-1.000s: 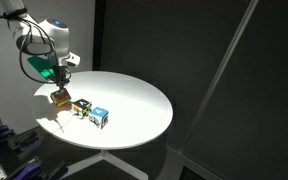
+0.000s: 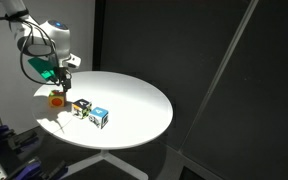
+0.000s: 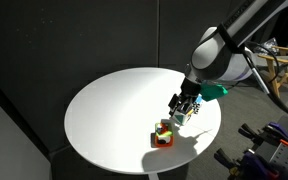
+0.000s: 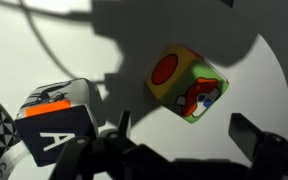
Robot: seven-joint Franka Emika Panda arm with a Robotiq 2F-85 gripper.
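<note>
A colourful cube (image 4: 187,83) rests on the white table in the wrist view, with a red disc on a yellow side and a cartoon figure on another. My open gripper is above it, with dark fingers (image 4: 249,135) spread wide and nothing between them. From the first exterior view, the cube (image 2: 57,100) shows an orange-red face at the table's left, and the gripper (image 2: 66,82) hangs just above it. The second exterior view has the cube (image 3: 163,134) near the table's front edge, a little below the gripper (image 3: 174,104).
A black-and-white patterned cube (image 2: 81,108) and a blue-and-white cube (image 2: 99,117) stand to the right of the colourful one, near the front edge. The broad right and back part of the round table (image 2: 134,98) is clear.
The colourful cube sits slightly lower and further left than a second ago, with its orange-red face now turned to the first exterior camera. The other two cubes have not moved.
</note>
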